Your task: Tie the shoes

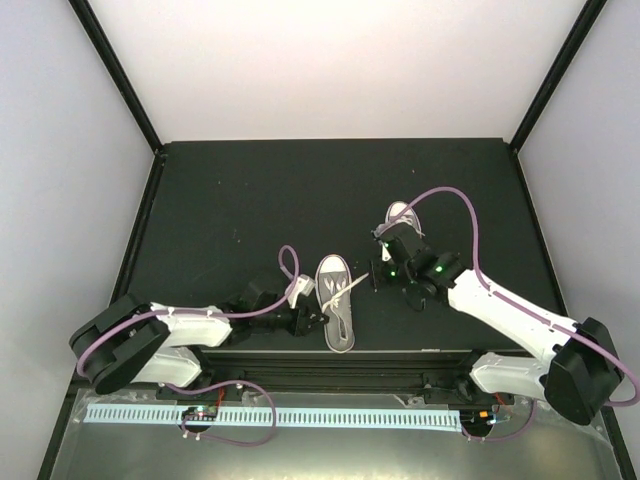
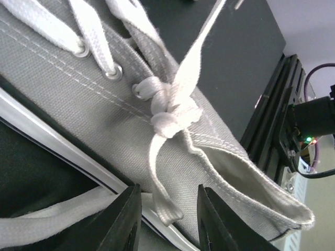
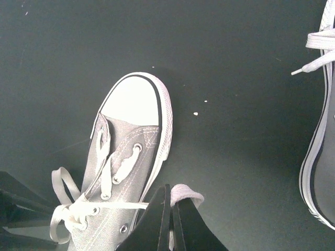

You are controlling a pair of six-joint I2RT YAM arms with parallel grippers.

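A grey canvas shoe [image 1: 333, 275] with white toe cap lies upright in the top view, a white lace knot [image 2: 175, 112] on it. My left gripper is part open at the shoe, a hanging lace end between its fingertips; whether gripped is unclear. My right gripper is shut on a white lace, lifted right of the shoe, stretched taut from the knot. The second shoe [image 3: 324, 146] lies behind, partly hidden under my right arm in the top view.
The black mat [image 1: 240, 200] is clear at the back and left. The table's front edge is just below the near shoe, with a rail beyond it.
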